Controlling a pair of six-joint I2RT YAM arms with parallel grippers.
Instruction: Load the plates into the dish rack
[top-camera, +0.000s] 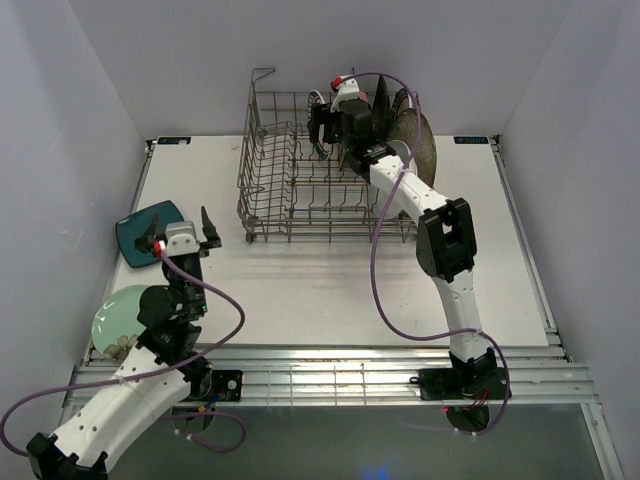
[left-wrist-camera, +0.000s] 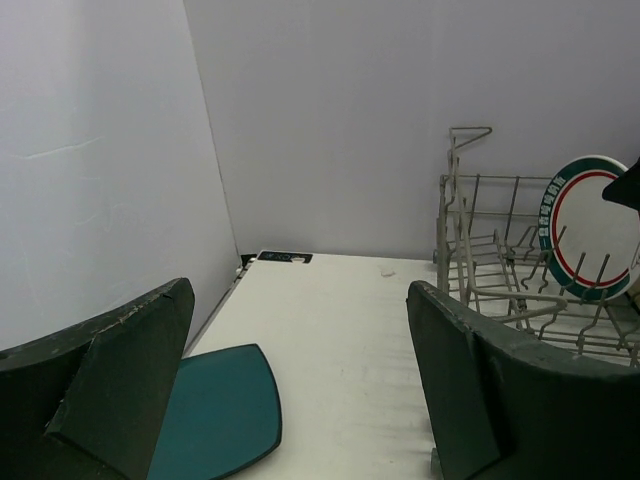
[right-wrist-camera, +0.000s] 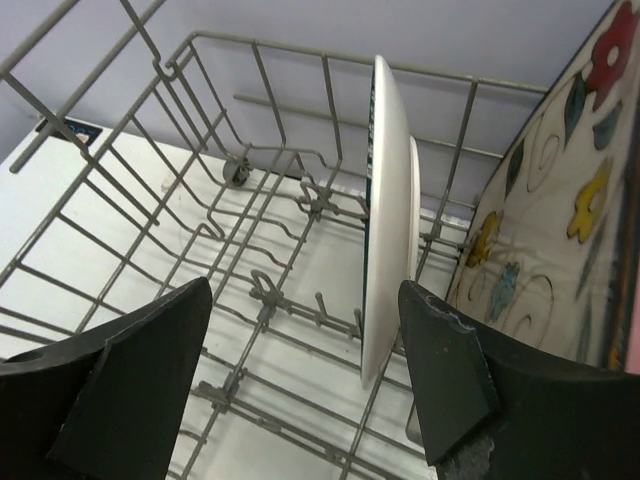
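Observation:
The wire dish rack holds several plates standing upright in its right half, among them a white plate with a green-and-red rim and a flowered one. My right gripper is over the rack; its parted fingers straddle the space just left of and around the white plate's near edge, contact unclear. My left gripper stands open at the left, before a teal square plate and above a pale green plate, both lying on the table.
The left half of the rack is empty. Bare table lies in front of the rack and at its right. Walls close in at the back and both sides.

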